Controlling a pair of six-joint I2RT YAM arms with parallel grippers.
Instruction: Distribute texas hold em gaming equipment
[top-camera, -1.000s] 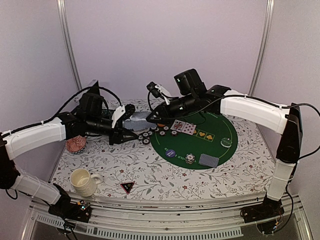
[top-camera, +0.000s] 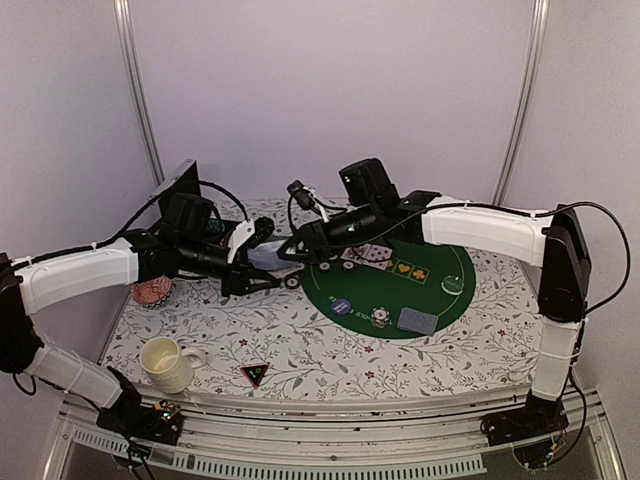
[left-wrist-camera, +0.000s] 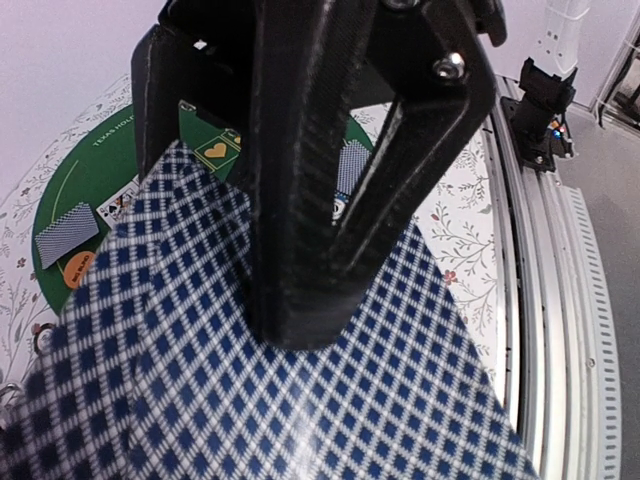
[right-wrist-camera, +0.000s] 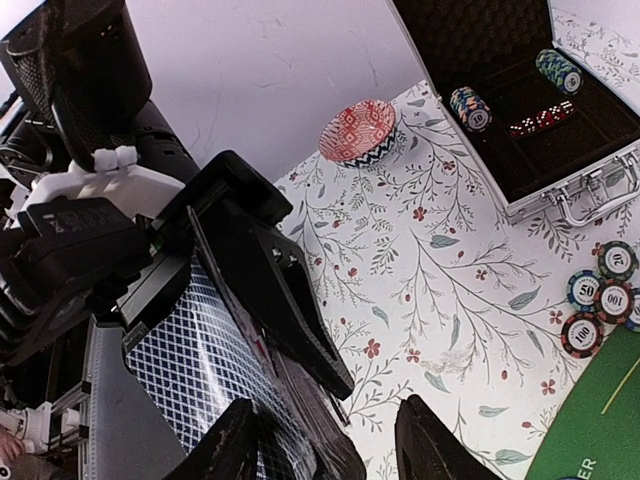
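Observation:
A deck of blue-checked cards (left-wrist-camera: 400, 390) is in my left gripper (top-camera: 255, 270), which is shut on it above the table left of the green mat (top-camera: 380, 290). In the right wrist view the cards (right-wrist-camera: 180, 370) hang in the left gripper's fingers. My right gripper is open, its fingers right at the cards; in the left wrist view one black finger lies over their face. Face-up cards (top-camera: 365, 255), a face-down pair (top-camera: 417, 321) and chips (top-camera: 380, 316) lie on the mat.
An open chip case (right-wrist-camera: 530, 130) and a red bowl (right-wrist-camera: 357, 130) stand at the left back. A white mug (top-camera: 167, 365) and a triangular marker (top-camera: 254, 374) are at the front left. The front middle of the table is clear.
My right gripper has moved left and down onto the cards held by the left gripper. The left gripper has shifted slightly right. The objects on the mat are unchanged.

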